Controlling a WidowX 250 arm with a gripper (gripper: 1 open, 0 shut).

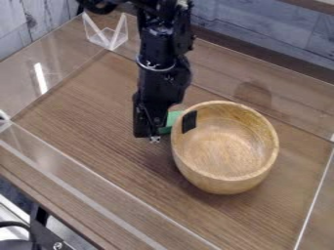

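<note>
My black gripper (163,125) hangs at the centre, low over the table beside the left rim of a wide beige bowl (225,161). A green object (173,119) lies at the bowl's upper-left side, mostly hidden behind the gripper. The fingers are dark and overlap the object and rim; I cannot tell whether anything is between them.
The wooden table (78,146) is bare to the left and in front. A clear plastic container (104,29) stands at the back left. A wall edges the back.
</note>
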